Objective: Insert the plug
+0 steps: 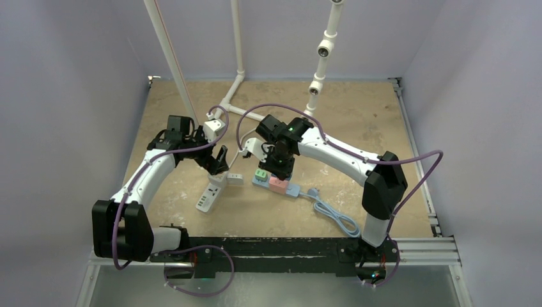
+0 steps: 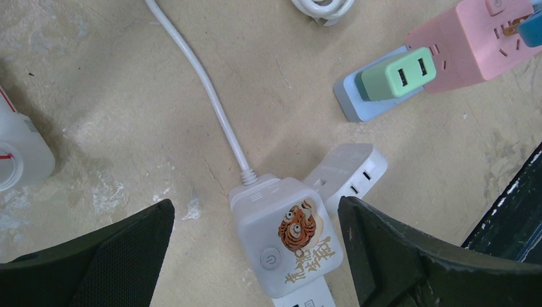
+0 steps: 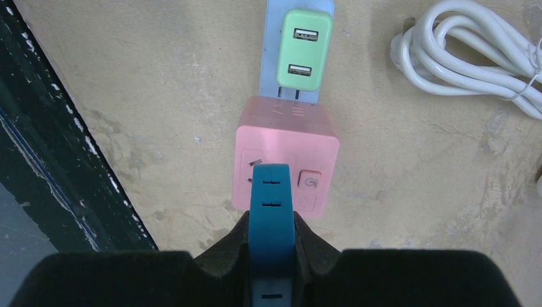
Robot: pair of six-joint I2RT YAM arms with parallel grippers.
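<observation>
My right gripper is shut on a dark blue plug adapter, held just over the pink cube socket, whose face it partly hides in the right wrist view. The pink cube and a green USB charger sit on a light blue power strip. My left gripper is open above a white cube socket with a tiger sticker, beside a small white adapter; nothing is between its fingers.
A white strip lies at left. A coiled blue cable lies at front right, near the table's dark front edge. White pipes stand at the back.
</observation>
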